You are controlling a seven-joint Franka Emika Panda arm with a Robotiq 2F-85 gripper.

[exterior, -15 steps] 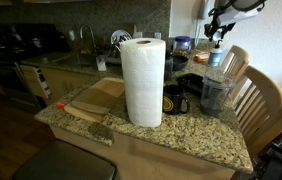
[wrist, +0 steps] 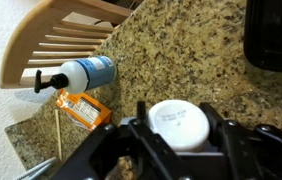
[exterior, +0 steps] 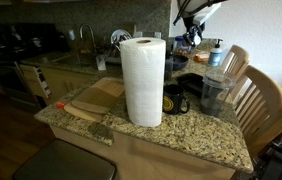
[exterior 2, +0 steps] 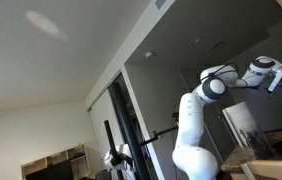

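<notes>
A round white cap (wrist: pixel 179 124) is seen from above in the wrist view, with the dark fingers of my gripper shut around the thing that bears it. The cap and my fingers hide its body. In exterior view 1 my gripper (exterior: pixel 193 36) is at the top, over the far end of the counter, left of the soap bottle (exterior: pixel 216 52). There the held thing is too small to make out. The wrist view has the soap bottle (wrist: pixel 86 73), with a dark pump and blue label, at the upper left.
An orange packet (wrist: pixel 84 110) lies beside the soap bottle. A black tray (wrist: pixel 273 35) is at the upper right of the wrist view. Nearer in exterior view 1 stand a paper towel roll (exterior: pixel 144 85), a black mug (exterior: pixel 174 99) and a clear pitcher (exterior: pixel 215 92). Speckled counter lies bare between.
In exterior view 1 my gripper has moved left from near the soap bottle, over the far counter. The soap bottle and the nearer counter items have stayed put.
</notes>
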